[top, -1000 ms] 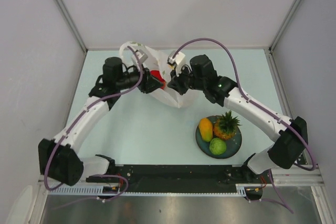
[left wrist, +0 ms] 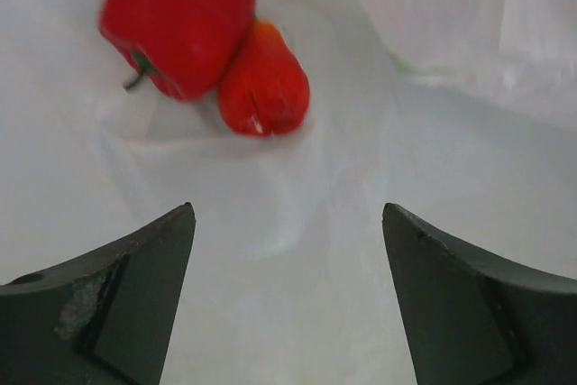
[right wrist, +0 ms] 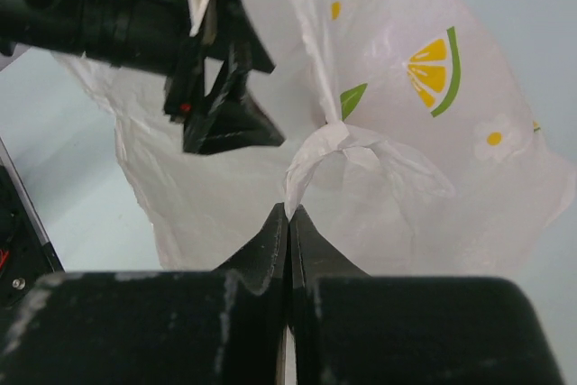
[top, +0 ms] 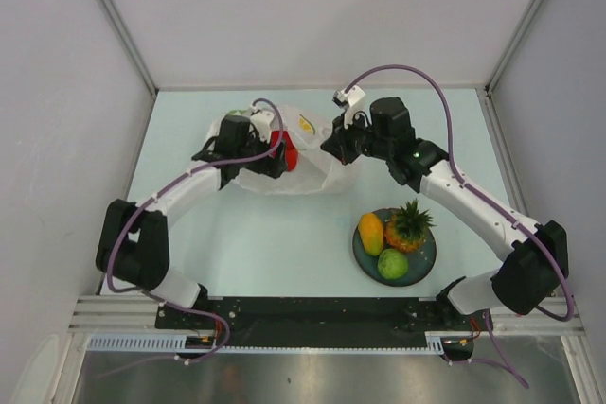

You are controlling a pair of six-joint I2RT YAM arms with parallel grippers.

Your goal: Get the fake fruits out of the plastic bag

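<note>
The white plastic bag [top: 308,180] lies at the table's far middle with its mouth spread. Inside it, the left wrist view shows a red bell pepper [left wrist: 180,20] with a green stem beside a smaller orange-red fruit [left wrist: 264,87]. My left gripper is at the bag's opening, its fingers [left wrist: 135,290] apart over bare film and both fruits beyond the tips. The right gripper is shut on a gathered edge of the bag, drawn up into a thin fold. In the top view, red [top: 288,149] shows behind the left gripper.
A dark plate [top: 365,260] at the front right holds a pineapple [top: 407,226], a yellow fruit [top: 372,234] and a green one [top: 393,264]. Bare table lies in front of the bag. The left gripper is close to the right one.
The left gripper has pulled back slightly left. My right gripper moved right with the bag's edge. The bag now spreads flatter.
</note>
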